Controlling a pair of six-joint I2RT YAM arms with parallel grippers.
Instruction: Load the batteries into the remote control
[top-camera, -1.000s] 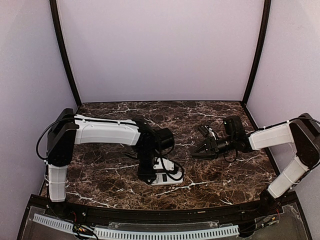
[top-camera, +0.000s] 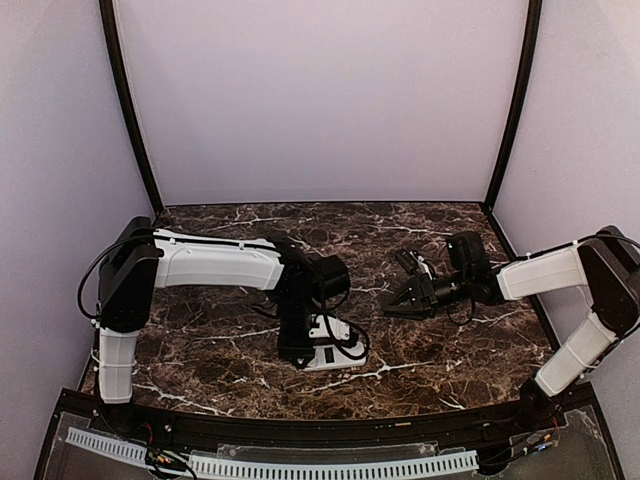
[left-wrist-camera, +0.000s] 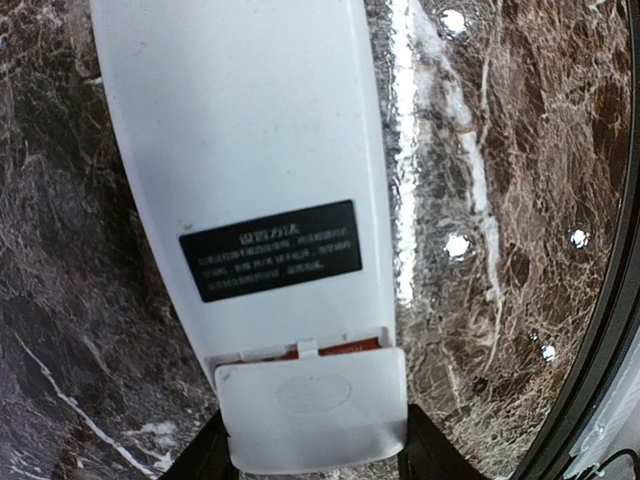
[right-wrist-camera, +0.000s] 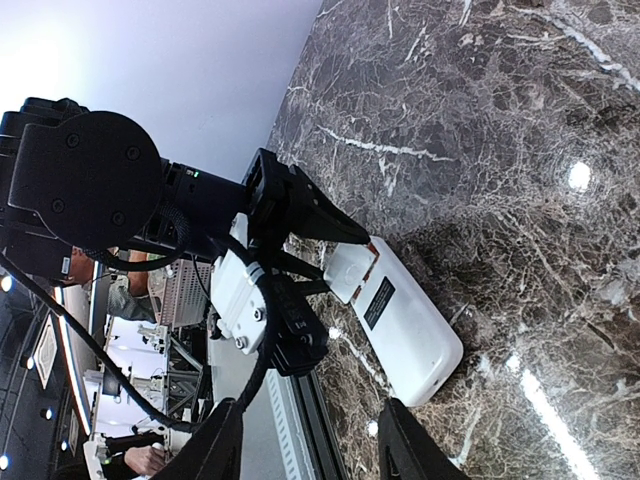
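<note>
The white remote (left-wrist-camera: 250, 120) lies back side up on the marble, front centre in the top view (top-camera: 350, 358). Its battery cover (left-wrist-camera: 310, 405) sits over the compartment at one end, a little displaced, with red battery (left-wrist-camera: 350, 346) showing in the gap. My left gripper is shut on the cover, its fingertips at either side of it; the right wrist view shows the same remote (right-wrist-camera: 410, 330) under it. My right gripper stands open and empty, apart from the remote at the right in the top view.
The marble table (top-camera: 230, 390) is clear behind and to the right of the remote. Its front edge and rail are close below the remote. Pale walls stand at both sides and the back.
My left arm has shifted very slightly to the right since a second ago. The right arm has not moved.
</note>
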